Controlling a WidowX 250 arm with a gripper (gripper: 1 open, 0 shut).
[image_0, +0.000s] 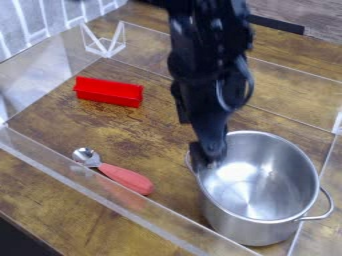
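Observation:
The dark gripper hangs in the middle of the camera view, low over the left rim of a steel pot at the lower right. It is blurred, and its fingertips are hard to make out; nothing shows held in it. A spoon with a pink handle lies on the wooden table left of the pot. A red block lies farther back on the left.
Clear plastic walls surround the wooden work area. A small white frame stands at the back left. Bare table lies between the red block and the spoon.

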